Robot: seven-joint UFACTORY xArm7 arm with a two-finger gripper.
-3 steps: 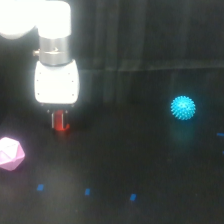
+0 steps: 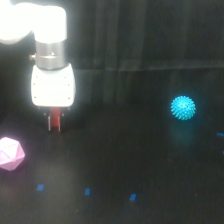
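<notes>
At the upper left my arm points straight down, and its gripper [image 2: 54, 129] is low over the dark surface. A small red object [image 2: 55, 114] shows between or just behind the two thin fingers, under the white hand. Whether the fingers press on it is too small to tell. A pink faceted ball [image 2: 10, 154] sits at the left edge, below and to the left of the gripper. Far off to the right is a bright blue spiky ball [image 2: 183, 108].
Small blue marks [image 2: 87, 191] are dotted along the front of the black surface [image 2: 120, 150]. Its middle is clear between the gripper and the spiky ball. Dark cloth [image 2: 130, 35] hangs behind.
The gripper has shifted a little left and lower in the view. The red patch now appears slightly left and higher, between the fingers. Both balls look unmoved.
</notes>
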